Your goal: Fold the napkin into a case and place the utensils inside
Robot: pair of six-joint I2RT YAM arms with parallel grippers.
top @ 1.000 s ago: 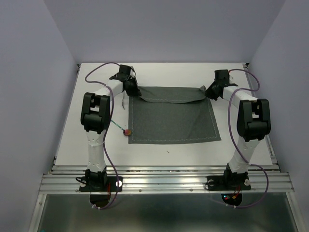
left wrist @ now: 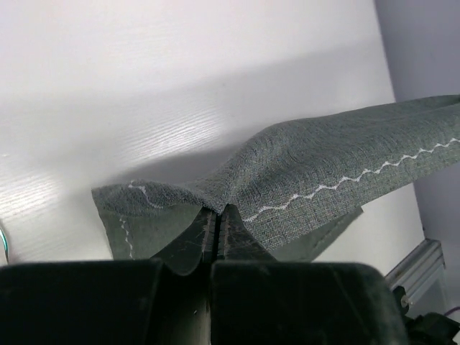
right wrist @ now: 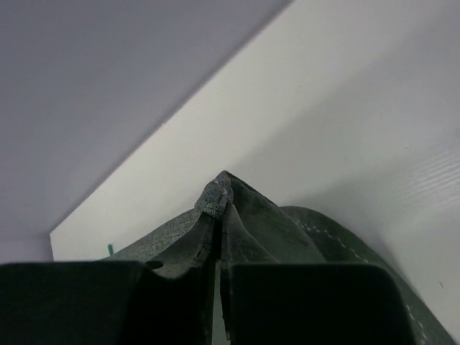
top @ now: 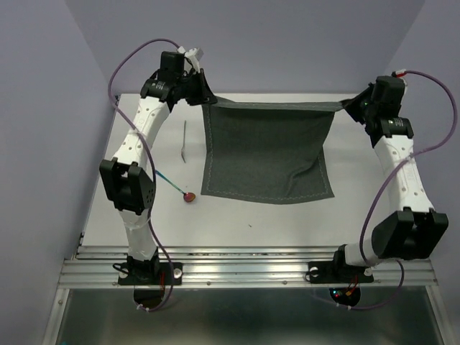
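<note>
The dark grey napkin [top: 262, 158] with white zigzag stitching hangs stretched at its back edge between both grippers, its front part lying on the white table. My left gripper [top: 208, 99] is shut on the back-left of the napkin, its fingers in bunched cloth in the left wrist view [left wrist: 219, 215]. My right gripper [top: 348, 104] is shut on the back-right, as the right wrist view [right wrist: 219, 212] also shows. A light utensil [top: 184, 140] and a rainbow-handled one with a red-brown head [top: 189, 196] lie left of the napkin.
The white table [top: 251, 230] is clear in front of the napkin and at its right. Grey walls surround it at the back and sides, and a metal rail [top: 237, 259] runs along the front edge.
Both grippers have moved toward the back with the napkin's edge in them, spreading further apart. The lying part of the napkin has slid slightly backward.
</note>
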